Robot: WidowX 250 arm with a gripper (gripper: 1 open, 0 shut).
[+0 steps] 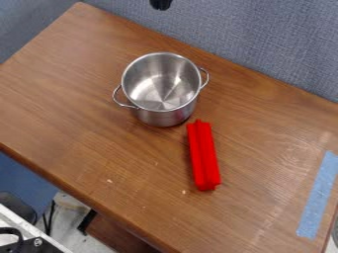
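Note:
A steel pot (161, 89) with two wire handles stands upright on the wooden table (73, 89), empty as far as I can see. A long red object (204, 155) lies to the right of and in front of the pot, apart from it. At the top edge of the view, above and behind the pot, only a small dark tip of my gripper (160, 4) shows; whether it is open or shut is not visible.
A pale blue strip (317, 195) lies along the table's right side. A grey fabric wall (251, 30) borders the back. The left and front parts of the table are clear. Some cables and hardware sit beyond the lower-left edge.

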